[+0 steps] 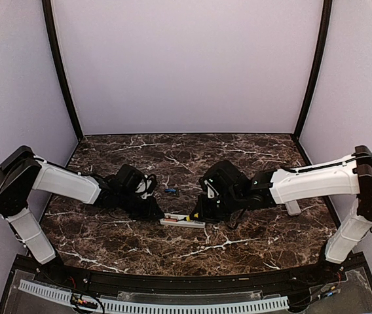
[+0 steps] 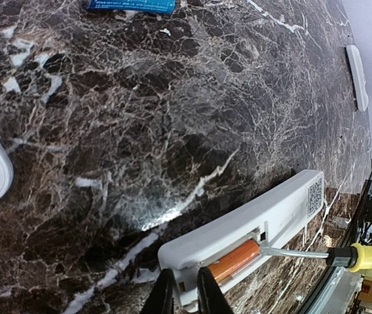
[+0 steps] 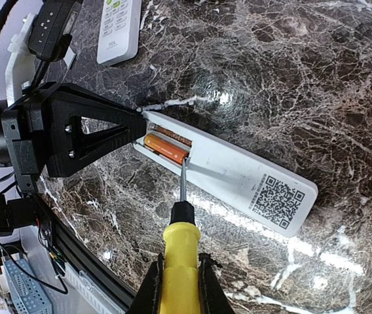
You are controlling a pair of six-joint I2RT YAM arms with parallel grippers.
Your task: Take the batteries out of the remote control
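The white remote control (image 3: 238,173) lies back side up, its QR code showing and its battery bay uncovered. An orange battery (image 3: 165,148) sits in the bay; the slot beside it looks empty. My right gripper is shut on a yellow-handled screwdriver (image 3: 181,252), whose metal tip (image 3: 184,180) reaches the battery's inner end. At the remote's bay end, my left gripper has its fingers apart, with the remote's end between or just under them. Contact there is hard to tell. A blue battery (image 1: 170,190) lies loose on the table behind the remote.
A second white remote with keys (image 3: 119,29) lies near the left arm. A white flat piece (image 1: 293,207) rests on the right side of the table. The dark marble tabletop (image 1: 192,157) is clear at the back and front.
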